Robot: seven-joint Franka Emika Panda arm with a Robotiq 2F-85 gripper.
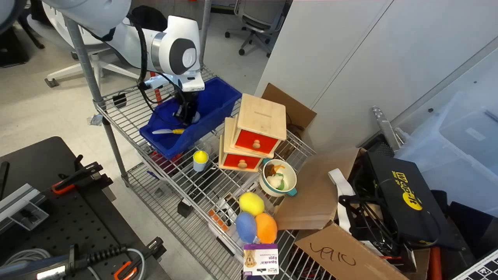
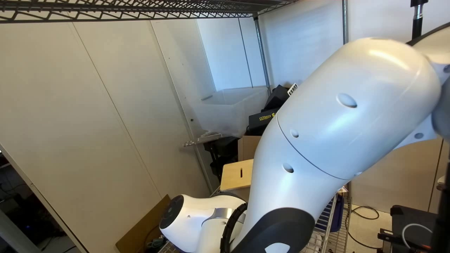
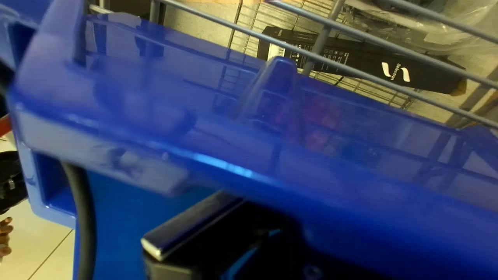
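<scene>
Inside the blue bin (image 1: 217, 100), my gripper (image 1: 181, 122) points down, black and small in exterior view 1. It is shut, and nothing shows between its fingers. A toy knife (image 1: 169, 131) with a pale blade and yellow handle is in the near end of the bin; its handle end is just below the fingertips, and I cannot tell whether they touch. Something pale (image 1: 196, 117) shows beside the gripper. In the wrist view, the bin's blue wall (image 3: 224, 126) fills much of the picture, and a dark finger (image 3: 186, 228) is at the bottom.
Right of the bin stand two stacked wooden boxes (image 1: 260, 114) with red drawers. A cup with a yellow ball (image 1: 200, 161), a bowl of toys (image 1: 278, 177) and coloured eggs (image 1: 254, 217) sit on the wire shelf. A metal post (image 1: 88, 60) rises at the shelf's left corner.
</scene>
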